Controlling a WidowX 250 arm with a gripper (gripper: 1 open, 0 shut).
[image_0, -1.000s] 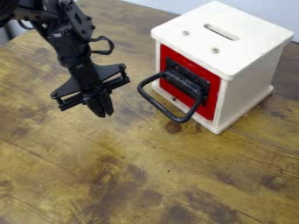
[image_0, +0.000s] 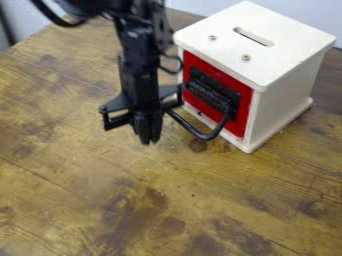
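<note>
A white wooden box (image_0: 281, 100) with a slot and screws on top stands at the upper right, its red front panel (image_0: 234, 120) facing left. A black slotted piece (image_0: 214, 92) is set in that panel, with a black loop handle sticking out low toward the left. My black gripper (image_0: 147, 126) is just left of the handle, fingers pointing down and shut, with nothing seen between them. The arm is blurred and partly covers the handle's left end; whether they touch I cannot tell.
The wooden table (image_0: 94, 200) is bare to the left and in front. A pale edge shows at the upper left behind the table.
My gripper has moved right, from the open table toward the box's handle, and now overlaps the handle's left end in the view. The box stands in the same place.
</note>
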